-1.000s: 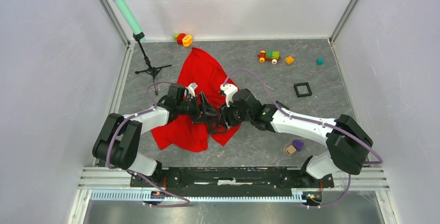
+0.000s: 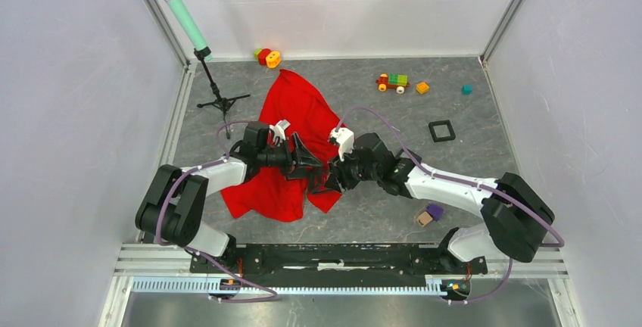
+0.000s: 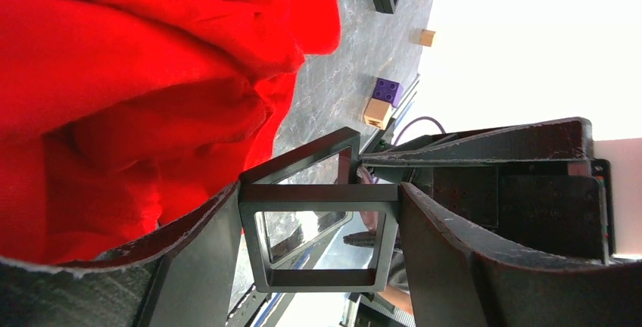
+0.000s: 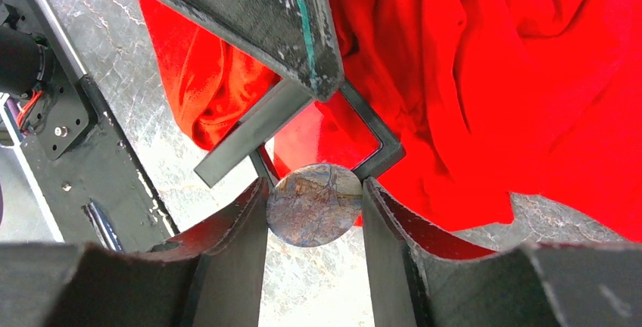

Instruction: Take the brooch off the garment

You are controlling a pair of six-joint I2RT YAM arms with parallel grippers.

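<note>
The red garment [image 2: 291, 107] lies crumpled on the grey table. My left gripper is shut on a black hinged square case [image 3: 322, 198] with clear panes, its halves spread apart. The same case [image 4: 253, 132] shows in the right wrist view, with red cloth behind it. A round brooch [image 4: 314, 210] with a brown and blue marbled face sits between my right gripper's [image 4: 316, 183] fingertips, touching both. It appears clear of the cloth, in front of the case. In the left wrist view the brooch [image 3: 369, 222] shows partly through the case's opening.
A purple block [image 2: 434, 211] and a tan block [image 2: 424, 219] lie near the front right. Another black frame [image 2: 441, 131] lies flat on the right. Toy blocks [image 2: 394, 82] stand at the back. Open table lies between these.
My right gripper has drawn back a little to the right, away from the left one. The left arm has moved its gripper a little up and to the right, and the garment stays where it was.
</note>
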